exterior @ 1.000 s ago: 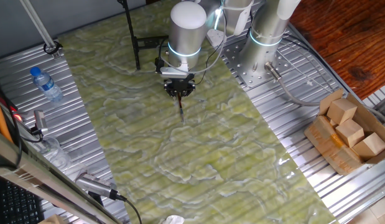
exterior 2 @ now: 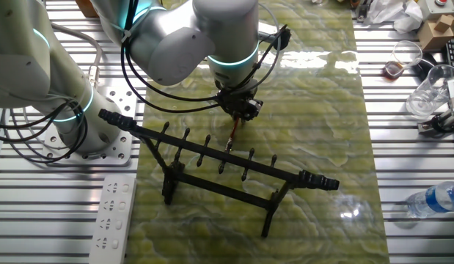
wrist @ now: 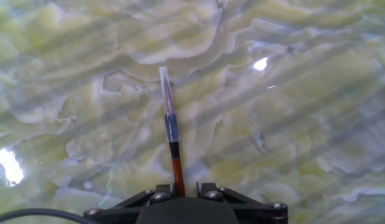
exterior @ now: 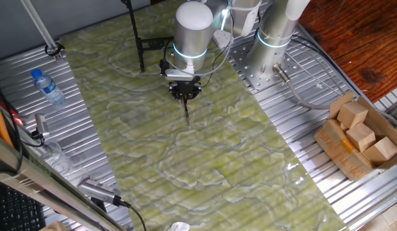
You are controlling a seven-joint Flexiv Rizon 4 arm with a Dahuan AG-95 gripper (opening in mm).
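A slim brush (wrist: 171,127) with a reddish-brown handle, a dark band and a clear sleeve over its tip extends from my gripper. The gripper looks shut on its handle, though the wrist body hides the grip itself. In exterior view 1 the brush (exterior: 187,112) points down and forward from the gripper (exterior: 185,96), over the green marbled mat (exterior: 204,167). Whether its tip touches the mat I cannot tell. Exterior view 2 shows the gripper (exterior 2: 240,117) behind a black rack (exterior 2: 212,154) with several small pegs; the brush passes close to its top bar.
In exterior view 1 a water bottle (exterior: 49,86) stands at the left, and a cardboard box (exterior: 342,151) of wooden blocks stands at the right. A power strip (exterior 2: 111,220) lies near the rack. The front half of the mat is mostly clear.
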